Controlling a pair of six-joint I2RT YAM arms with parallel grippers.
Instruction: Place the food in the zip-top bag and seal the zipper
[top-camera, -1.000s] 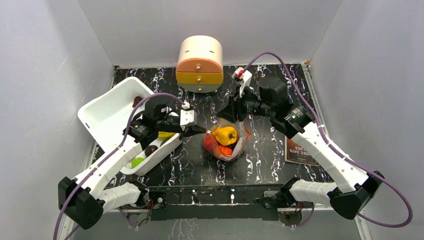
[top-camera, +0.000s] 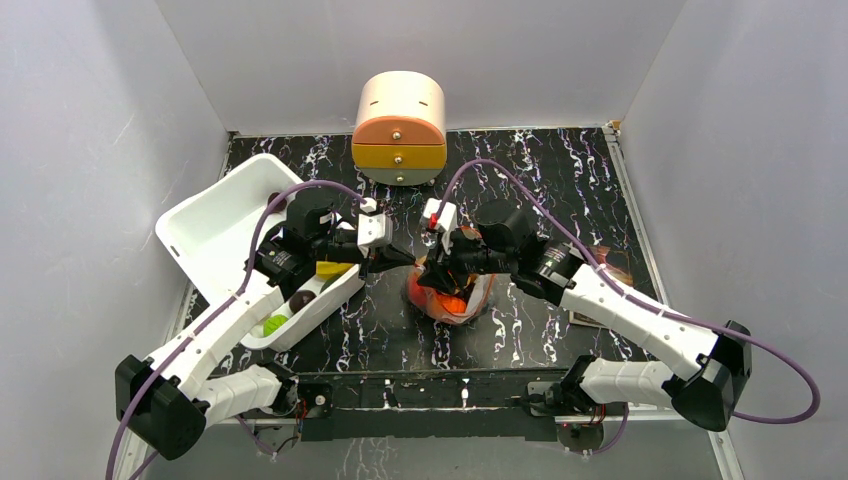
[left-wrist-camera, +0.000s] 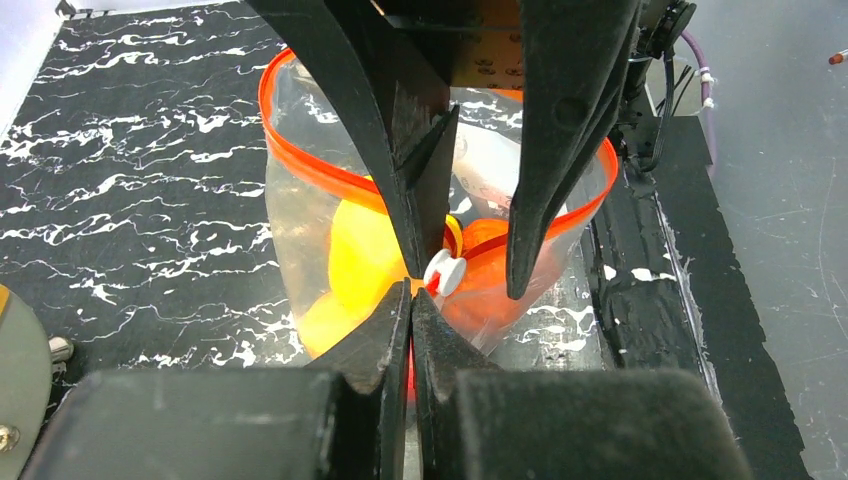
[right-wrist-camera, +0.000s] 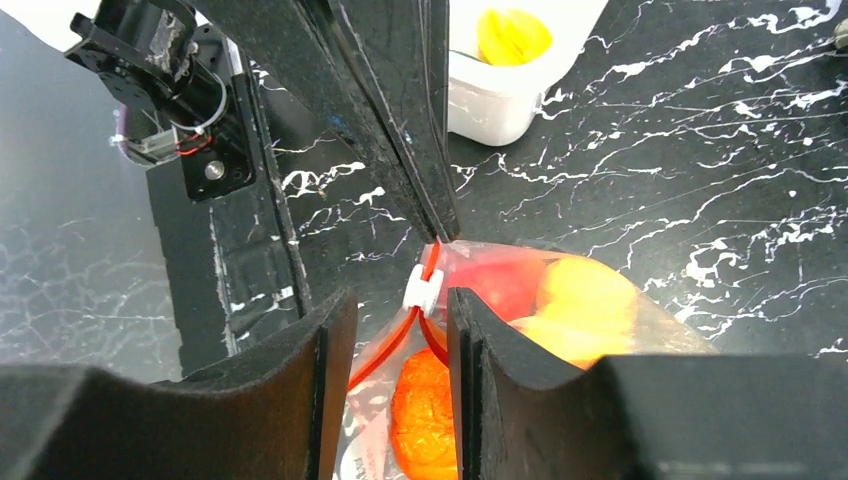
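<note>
The clear zip bag (top-camera: 452, 306) with orange zipper holds yellow and orange food at the table's middle. My left gripper is shut at the bag's zipper end, beside the white slider; the orange strip runs up to its tips in the right wrist view. My right gripper reaches over the bag from the right, fingers part open around the white slider (right-wrist-camera: 422, 288), which shows between them; whether they touch it I cannot tell.
A white bin (top-camera: 205, 230) with more food stands at the left. A small drawer box (top-camera: 398, 120) is at the back; a booklet lies at the right, partly under the right arm.
My right gripper has come down and toward the front left, from behind the bag to over its zipper. The left arm has barely moved.
</note>
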